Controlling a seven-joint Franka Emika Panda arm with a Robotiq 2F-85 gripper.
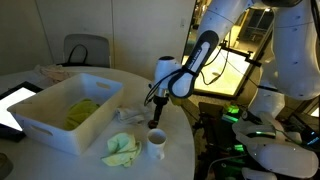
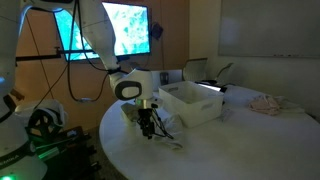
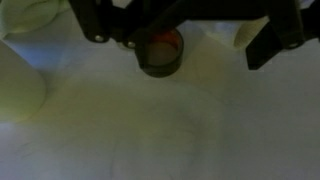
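Note:
My gripper hangs low over the white table, fingers pointing down. In the wrist view its fingers stand wide apart, one dark finger at the upper left and the other at the right. A small dark ring-shaped object, reddish inside, shows beside the left finger and is partly covered by it. Exterior view 1 has this dark object on the table just under the gripper. A white mug stands close by, nearer the camera. Nothing is visibly held.
A yellow-green cloth lies left of the mug, and a pale cloth lies near the gripper. The large white box holds a yellow-green cloth. A pink cloth rests farther off; much of the table is bare.

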